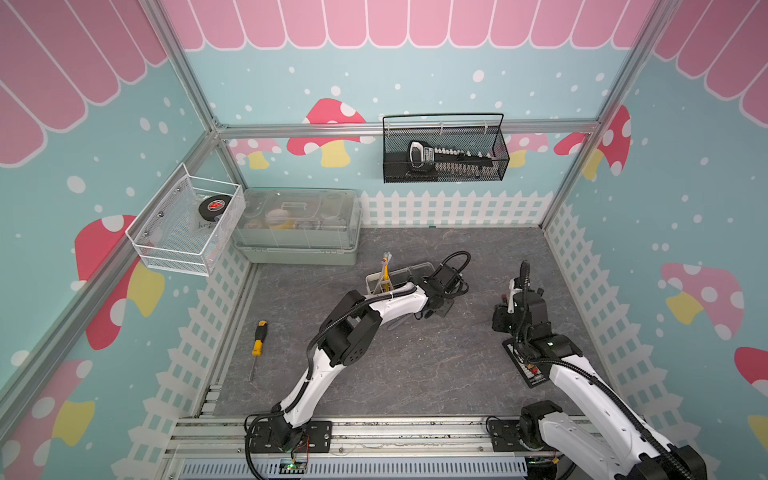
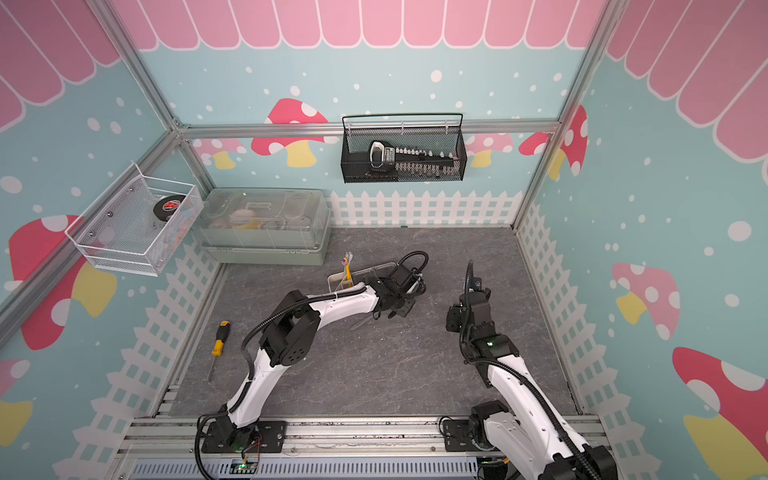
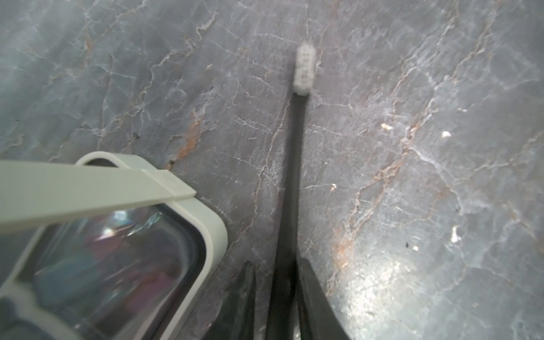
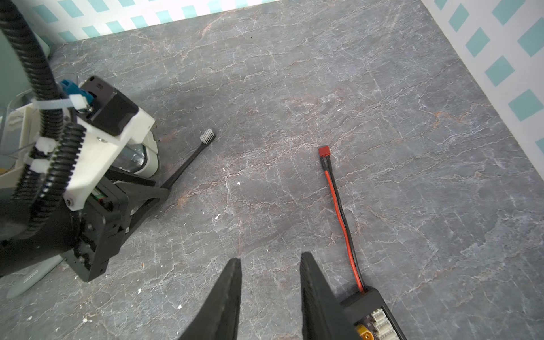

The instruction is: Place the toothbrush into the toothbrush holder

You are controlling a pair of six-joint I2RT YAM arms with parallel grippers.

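Note:
The toothbrush (image 3: pixel 293 153), with a white bristled head and a dark neck, lies low over the grey tabletop, its head pointing away in the left wrist view. My left gripper is open around its dark handle, with a gap on the left side; the right finger (image 3: pixel 315 308) is close against it or touching. Its bristled head and dark neck show beyond the gripper in the right wrist view. A pale holder (image 1: pixel 373 285) with a yellow-handled item stands beside the left hand. My right gripper hangs open and empty over bare table.
A black case (image 4: pixel 371 308) with a red-black cable (image 4: pixel 344 223) lies below the right arm. A screwdriver (image 1: pixel 259 340) lies at left, a lidded box (image 1: pixel 297 254) at back left. Wire baskets hang on the walls. The front middle of the table is clear.

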